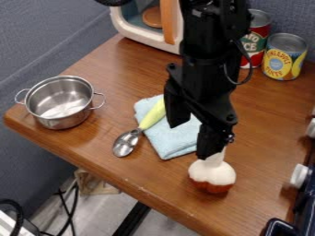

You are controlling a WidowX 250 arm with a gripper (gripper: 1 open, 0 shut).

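My black gripper (215, 151) points down over the lower right of the table, its tip at a white-topped cupcake-like item (211, 174) with a reddish base. A pale piece rises from the item to the fingertips; whether the fingers are shut on it I cannot tell. Left of the arm, a light blue cloth (175, 141) lies with a yellow-handled metal spoon (127, 142) partly on it.
A steel pot (59, 103) stands on the left of the wooden table (99, 157). Cans (285, 58) and a white toaster-like appliance (144, 21) stand at the back. A dark appliance with white knobs (299, 177) is at the right edge.
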